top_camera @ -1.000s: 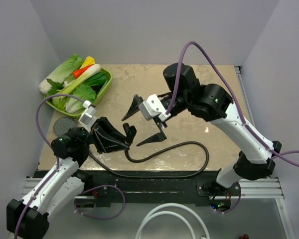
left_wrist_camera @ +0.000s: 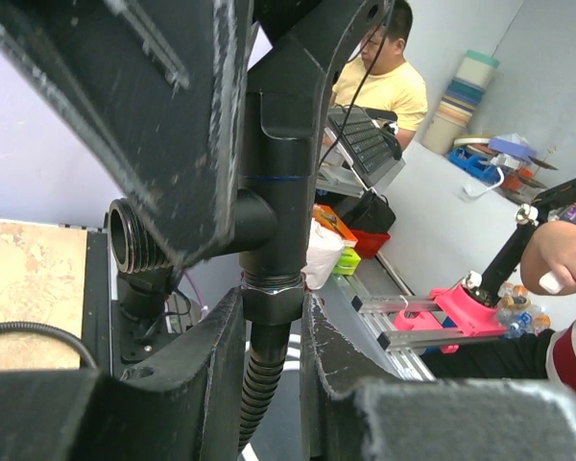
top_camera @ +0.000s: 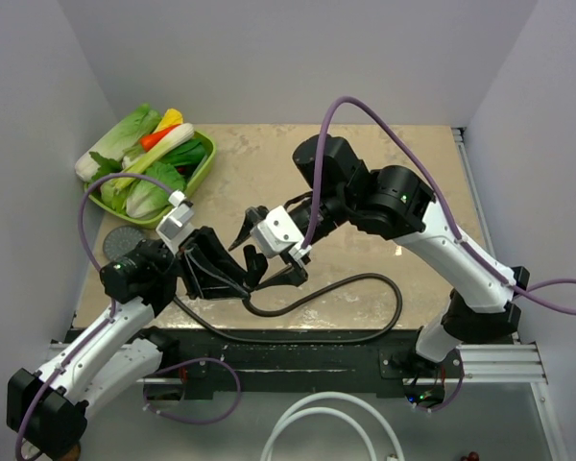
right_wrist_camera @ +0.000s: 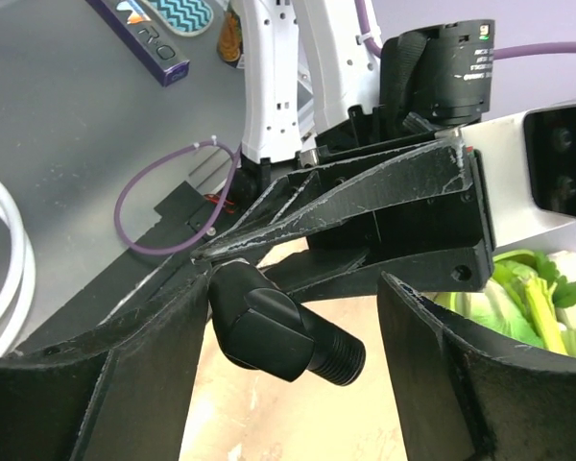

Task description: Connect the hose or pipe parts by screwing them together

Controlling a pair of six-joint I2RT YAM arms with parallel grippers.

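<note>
A black hose (top_camera: 396, 305) loops over the beige board, its upper end carrying a black threaded fitting (top_camera: 254, 261). My left gripper (top_camera: 246, 288) is shut on the hose end just under the fitting; in the left wrist view the fingertips (left_wrist_camera: 226, 346) grip below the metal nut (left_wrist_camera: 273, 303). My right gripper (top_camera: 265, 254) stands open around the fitting from the right; in the right wrist view the fitting (right_wrist_camera: 264, 331) sits between its spread fingers, apparently not clamped.
A green basket of vegetables (top_camera: 197, 178) sits at the back left of the board (top_camera: 403, 163). White hoses (top_camera: 336, 399) lie below the front edge. Grey walls enclose the sides and back.
The right gripper has moved left onto the fitting, which it now surrounds. The left gripper has shifted slightly with the hose end held.
</note>
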